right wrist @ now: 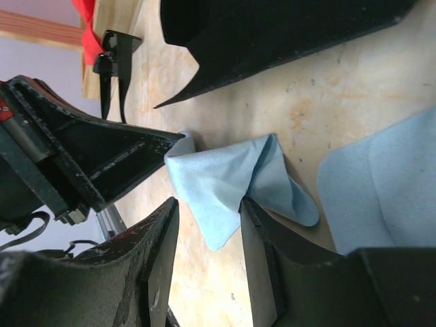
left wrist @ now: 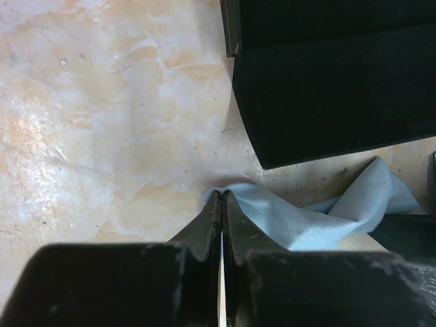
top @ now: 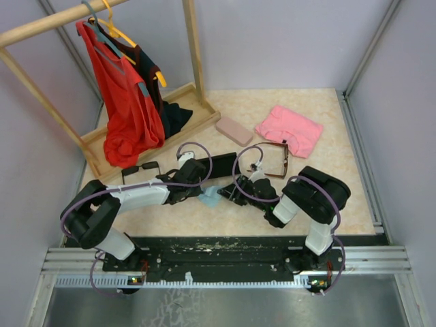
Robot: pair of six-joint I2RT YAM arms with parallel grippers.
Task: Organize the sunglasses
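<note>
Black sunglasses lie on the table by the rack's base, left of an open black case. Below the case, a light blue cloth lies crumpled between the two arms. My left gripper is shut on the cloth's edge, which bunches up at its fingertips in both wrist views. My right gripper stands part open over the cloth, one fingertip touching or very near a fold. Whether it grips any cloth is not clear. A brown-edged frame, perhaps glasses, lies behind the right arm, partly hidden.
A wooden rack with a red garment and dark clothes stands at the back left. A pinkish-brown flat case and a folded pink cloth lie toward the back. Table space at the right is clear.
</note>
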